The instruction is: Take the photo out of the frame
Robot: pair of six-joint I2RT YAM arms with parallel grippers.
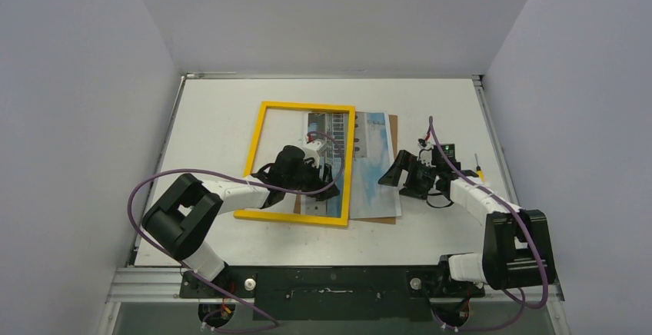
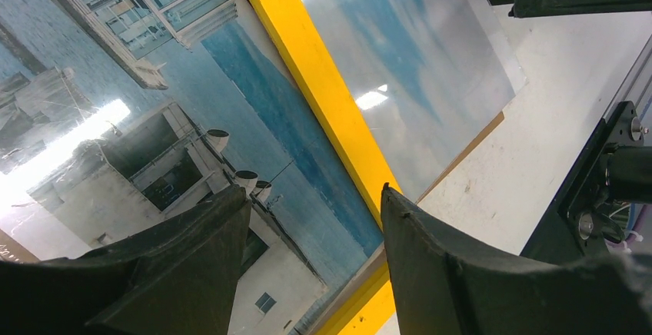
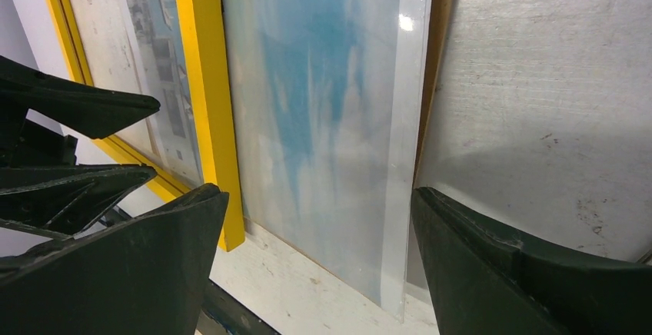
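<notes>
The yellow frame (image 1: pixel 352 143) lies flat on the table. Under its right bar sits the photo (image 1: pixel 370 166), a blue and grey print beneath a shiny clear cover sheet; part of it shows inside the frame and part sticks out to the right. Brown backing (image 1: pixel 394 131) peeks out along the photo's right side. My left gripper is over the print inside the frame, close to the right bar, fingers apart and nothing seen between them. Open too, my right gripper has its fingers on either side of the cover sheet's right edge (image 3: pixel 407 158).
A yellow-handled screwdriver (image 1: pixel 479 172) lies at the far right of the white table (image 1: pixel 438 101). Clear table surrounds the frame at the back and front. Grey walls close in both sides and the back.
</notes>
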